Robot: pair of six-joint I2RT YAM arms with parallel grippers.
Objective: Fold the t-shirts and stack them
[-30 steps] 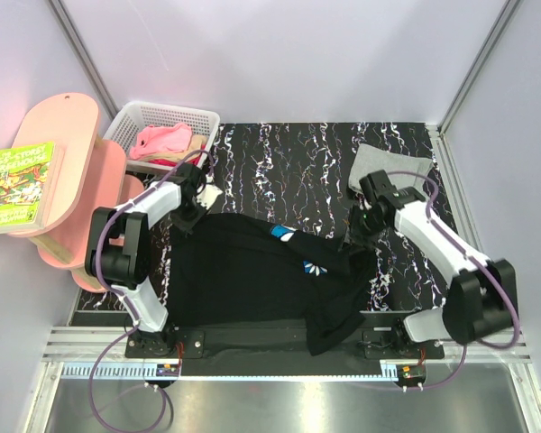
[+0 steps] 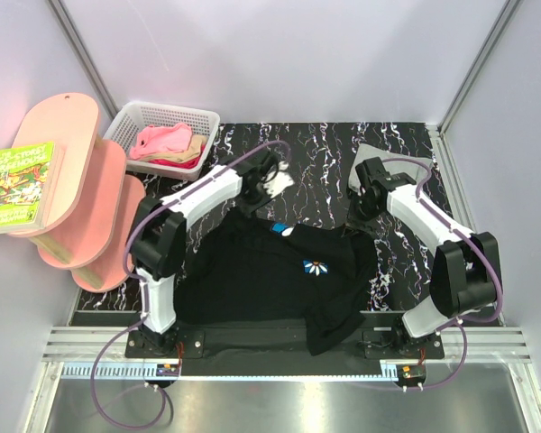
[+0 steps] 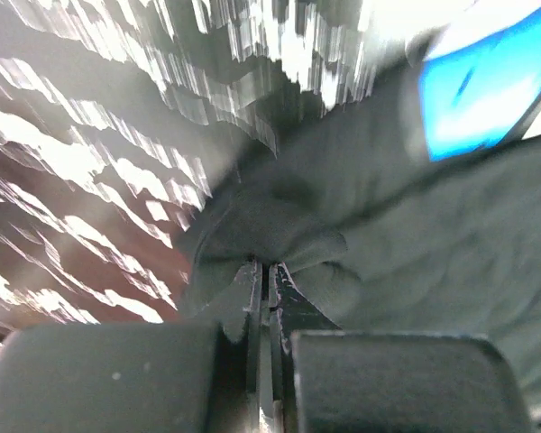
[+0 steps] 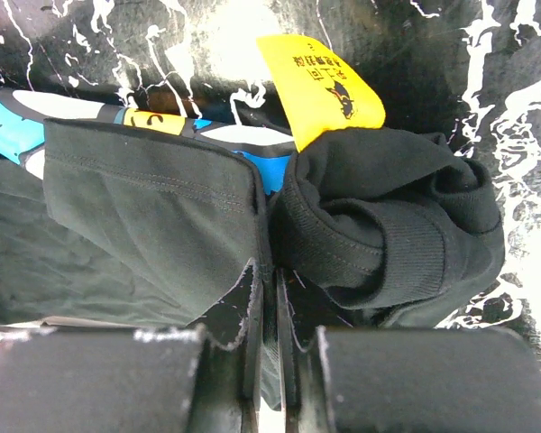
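Note:
A black t-shirt (image 2: 252, 284) with blue and white flower prints lies spread at the front of the table. My left gripper (image 2: 248, 206) is at its upper left edge; in the blurred left wrist view its fingers (image 3: 252, 298) are closed on a gathered fold of the fabric (image 3: 279, 221). My right gripper (image 2: 353, 222) is at the shirt's right end, shut on a black hem (image 4: 261, 244), beside a bunched part (image 4: 406, 225) and a yellow label (image 4: 320, 86).
A grey folded cloth (image 2: 388, 158) lies at the back right. A white basket (image 2: 198, 123) with pink and beige clothes stands at the back left, beside pink shelves (image 2: 68, 122) holding a book. The back middle of the table is clear.
My left gripper has moved right along the back of the shirt, with that corner of fabric drawn along. My right arm has shifted slightly, its gripper staying at the shirt's right end.

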